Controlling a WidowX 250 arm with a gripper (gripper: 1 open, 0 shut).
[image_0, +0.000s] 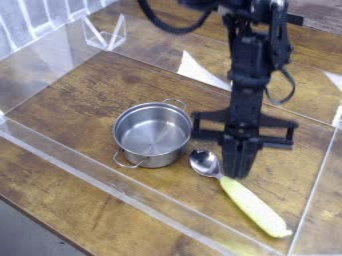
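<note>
My gripper (233, 162) hangs blurred just above a silver spoon (203, 162), its fingers close together with nothing visible between them. Below it a pale yellow-green elongated object (254, 208), like a corn cob or vegetable, lies on the wood, reaching from the spoon's handle toward the lower right. A steel pot (151, 135) with two wire handles stands to the left of the gripper.
The wooden tabletop (94, 200) has clear room left of and in front of the pot. Transparent panels (80, 150) cross the foreground and sides. Small white pieces (201, 72) show at the back.
</note>
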